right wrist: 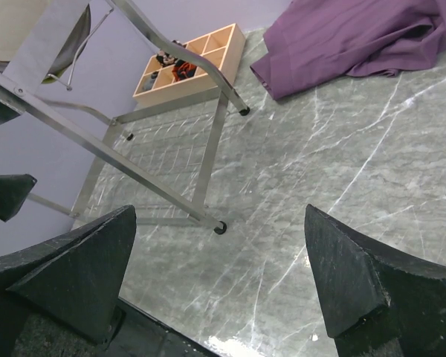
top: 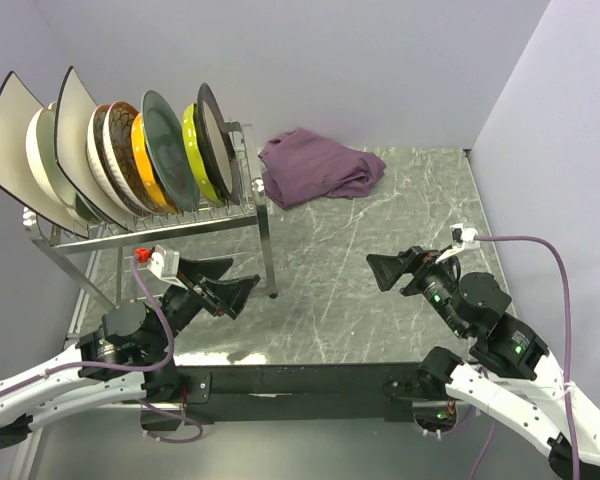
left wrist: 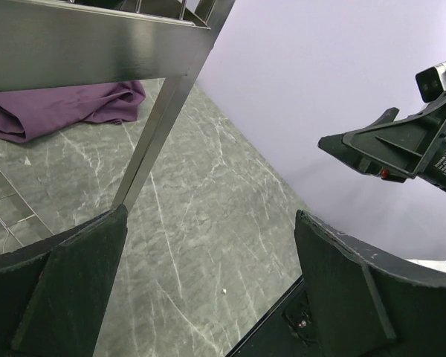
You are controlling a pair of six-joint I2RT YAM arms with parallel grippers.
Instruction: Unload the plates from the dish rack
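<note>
Several plates stand on edge in the top tier of the metal dish rack (top: 167, 232), at the left of the top view. Among them are a dark green plate (top: 169, 150), an orange plate (top: 145, 165), a yellow-green plate (top: 196, 160), a dark-rimmed plate (top: 216, 140) at the right end, and large square cream plates (top: 77, 140). My left gripper (top: 238, 284) is open and empty in front of the rack, lower than the plates. Over the right side of the table hangs my right gripper (top: 384, 268), also open with nothing between its fingers.
A crumpled purple cloth (top: 320, 168) lies at the back of the grey marbled table (top: 370, 320), whose middle and right are clear. Behind the rack's legs, the right wrist view shows a wooden compartment box (right wrist: 193, 65).
</note>
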